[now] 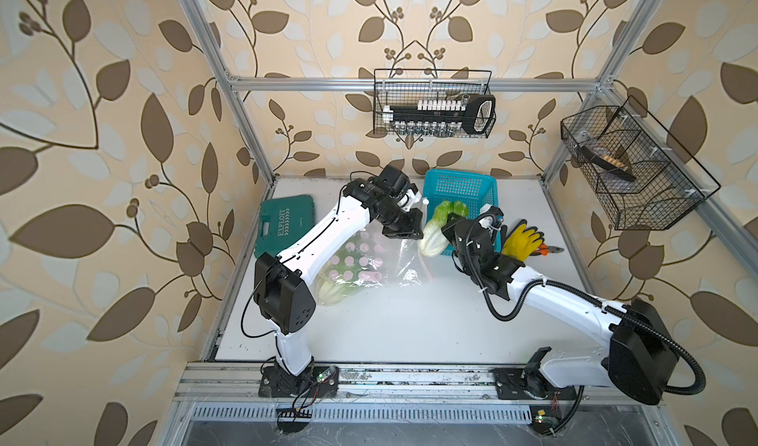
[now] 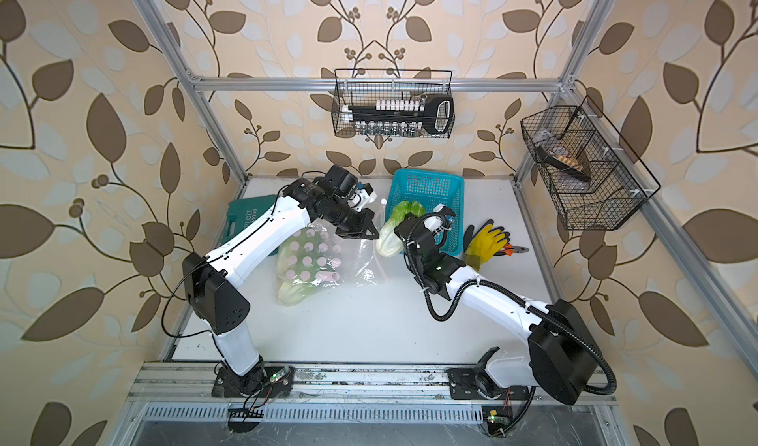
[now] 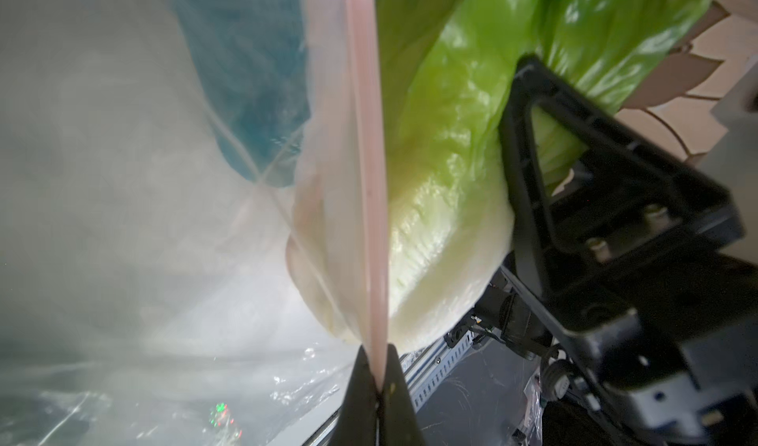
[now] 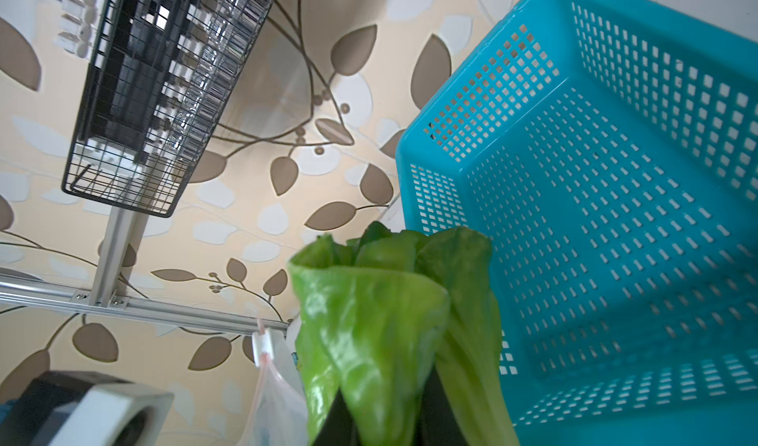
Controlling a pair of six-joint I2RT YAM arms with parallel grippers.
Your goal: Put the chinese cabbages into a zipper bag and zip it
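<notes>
My right gripper is shut on a green-and-white Chinese cabbage (image 1: 434, 236), gripping it by its leafy part. The cabbage's white base points toward the mouth of a clear zipper bag (image 2: 371, 264) printed with pink dots. My left gripper is shut on the bag's pink zipper edge (image 3: 371, 193), holding it up beside the cabbage. Through the film, part of the cabbage shows behind that edge in the left wrist view; how far it reaches inside I cannot tell. Another cabbage (image 2: 296, 288) lies within the bag at its left end.
A blue basket (image 4: 600, 169) stands behind the right gripper and looks empty in the right wrist view. Yellow gloves (image 1: 521, 240) and orange-handled pliers (image 1: 548, 249) lie to its right. A green tool case (image 1: 284, 221) rests at the left. The front table is clear.
</notes>
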